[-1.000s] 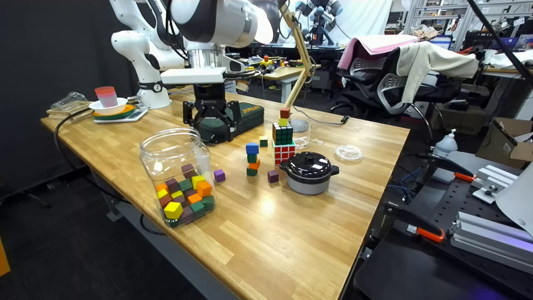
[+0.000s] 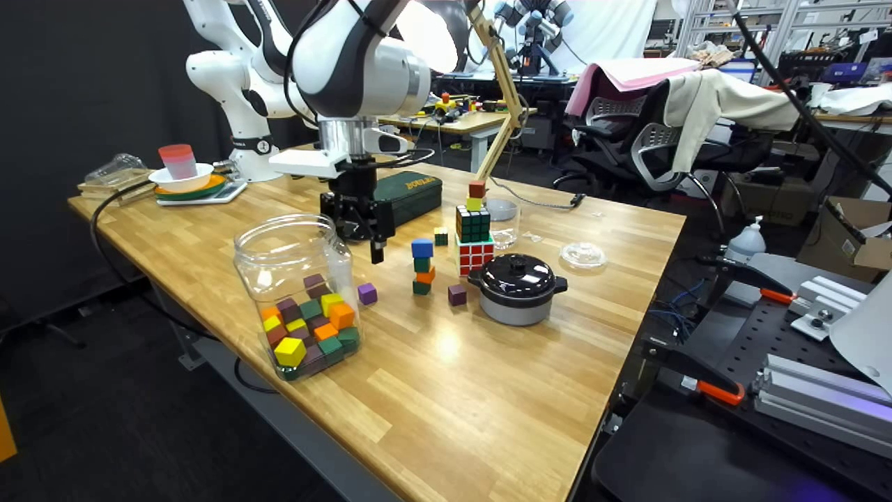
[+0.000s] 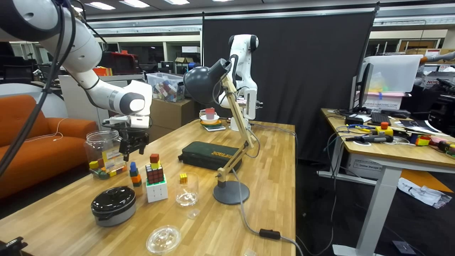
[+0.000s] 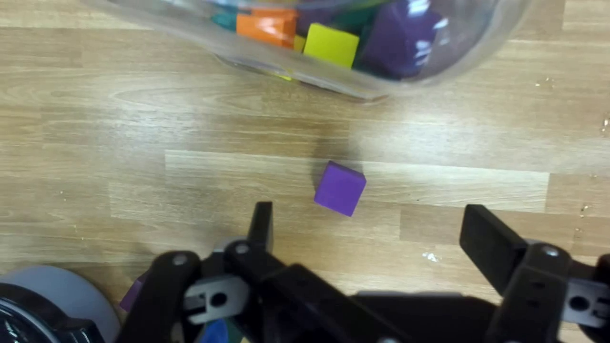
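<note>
My gripper is open, its fingers spread wide with only bare table between them in the wrist view. A small purple cube (image 4: 340, 189) lies on the wood just past the fingertips, roughly between them. In exterior view 1 the same purple cube (image 2: 367, 293) rests beside the clear jar (image 2: 288, 251), with my gripper (image 2: 355, 238) above and behind it. Yellow, orange, green and purple cubes fill the bottom of the jar. A second purplish cube (image 2: 456, 294) sits by the black-lidded pot (image 2: 518, 288).
Close by stands a narrow cube stack (image 2: 423, 266), blue on top. Behind it is a taller tower with a Rubik's cube (image 2: 473, 223). A dark green case (image 3: 211, 155) and a desk lamp (image 3: 231, 192) occupy the far side. The table's front is clear.
The gripper has turned and come lower, nearer the jar and the purple cube. The cubes, jar and pot have not moved.
</note>
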